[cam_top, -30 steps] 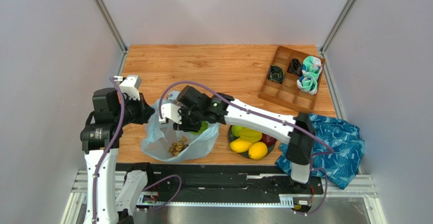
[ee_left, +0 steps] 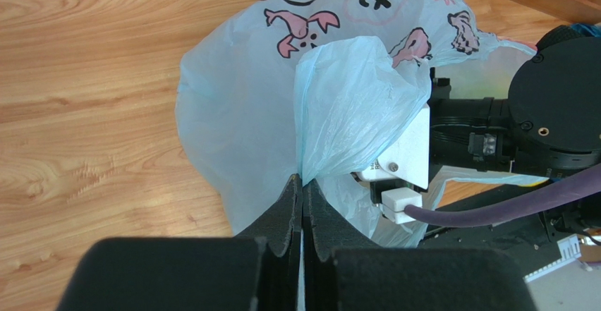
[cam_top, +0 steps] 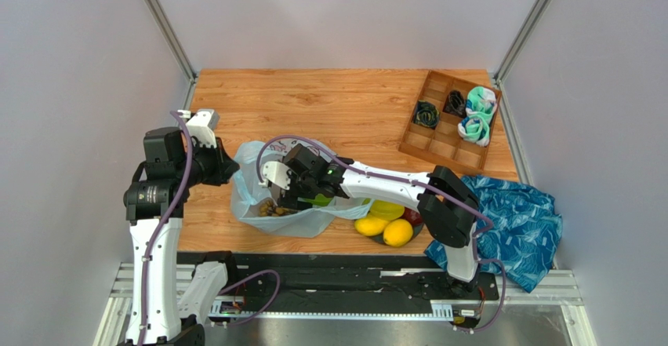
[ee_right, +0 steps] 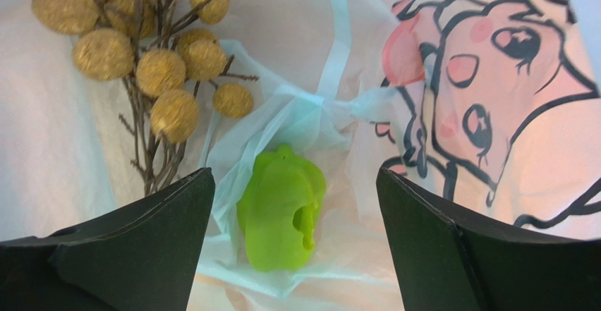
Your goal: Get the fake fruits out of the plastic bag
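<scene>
The pale blue plastic bag lies open at the centre of the table. My left gripper is shut on a fold of the bag's rim, at the left side in the top view. My right gripper hangs open inside the bag, its fingers either side of a green fake pepper. A sprig of brown balls lies beside the pepper in the bag. Lemons and other fake fruits rest on a dark plate right of the bag, partly behind my right arm.
A wooden compartment box with cloth and dark coils stands at the back right. A blue patterned cloth lies at the front right. The back left of the table is clear.
My right gripper has moved slightly right over the bag, and the bag has shifted right with it. My left arm moved slightly toward the back of the table.
</scene>
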